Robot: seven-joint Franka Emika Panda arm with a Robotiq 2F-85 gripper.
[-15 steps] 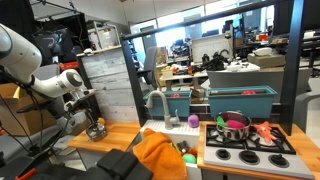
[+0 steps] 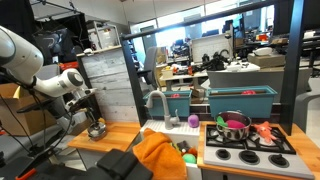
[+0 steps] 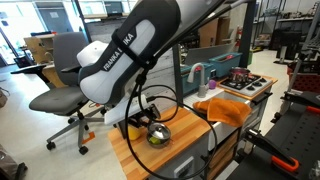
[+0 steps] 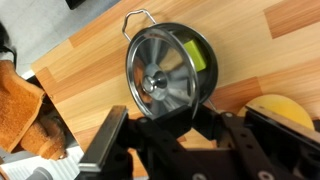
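Note:
A metal pot with a wire handle stands on the wooden counter, and in the wrist view a shiny metal lid with a metal knob lies tilted across its left part. A yellow-green thing shows inside the pot, beside the lid's rim. My gripper is shut at the near edge of the lid. The lid's rim runs to the fingertips, but whether it is pinched between them is hard to tell. In exterior view 2 the gripper is low beside the pot.
A yellow round thing lies near the pot. An orange cloth is spread by the sink faucet. Farther right is a stove with another pot on it. Bare counter lies between the near pot and the sink.
The arm and pot stay in nearly the same place in exterior view 1. Any shift at the gripper is too small to make out clearly.

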